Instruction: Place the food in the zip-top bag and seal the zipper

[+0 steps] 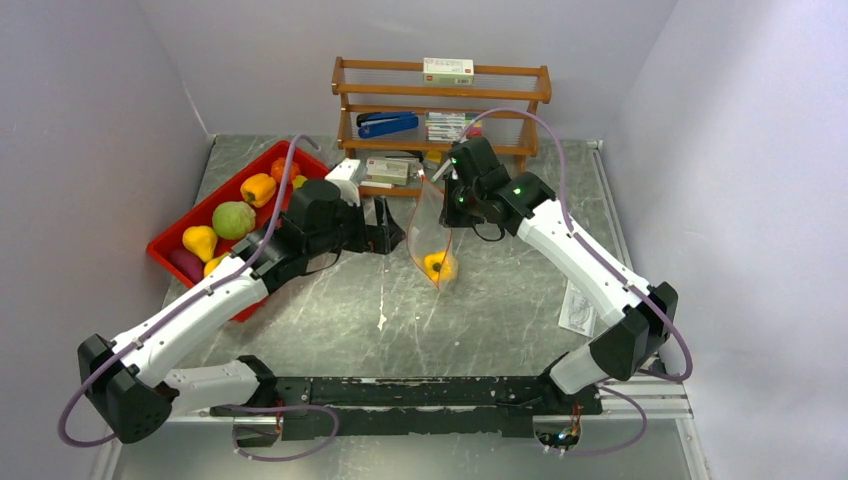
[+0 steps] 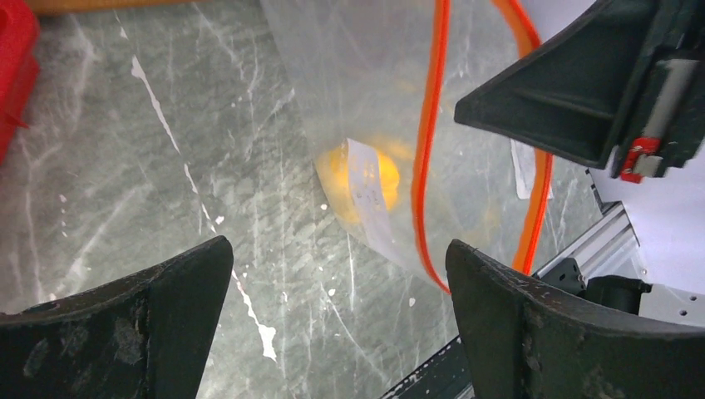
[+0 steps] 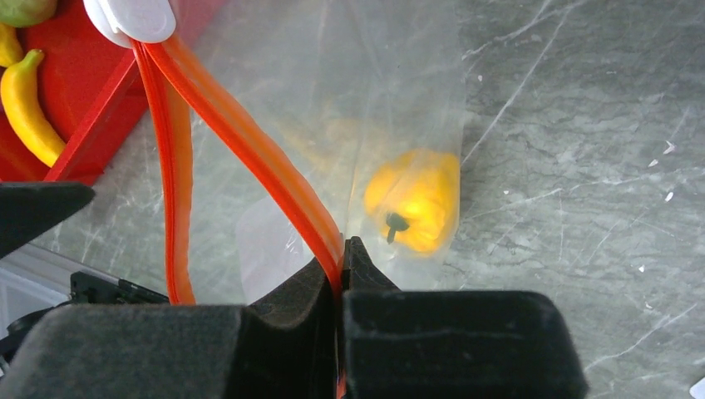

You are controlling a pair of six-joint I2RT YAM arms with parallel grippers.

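The clear zip top bag [image 1: 426, 228] hangs with its orange-edged mouth spread apart. One orange edge [image 3: 291, 195] runs between the fingers of my right gripper, which is shut on it. A yellow pepper [image 3: 416, 204] with a green stem shows through the film, low in the bag. On the zipper sits a white slider [image 3: 143, 18]. My left gripper stands open to the left of the bag with nothing between its fingers; the orange strip [image 2: 422, 158] passes close by its right finger [image 2: 532, 324].
At the left, a red bin [image 1: 160, 245] holds several foods, among them a green cabbage [image 1: 233, 220]. A wooden rack [image 1: 440, 92] stands behind the bag. Table in front of the bag is clear. A white sheet [image 1: 577, 309] lies to the right.
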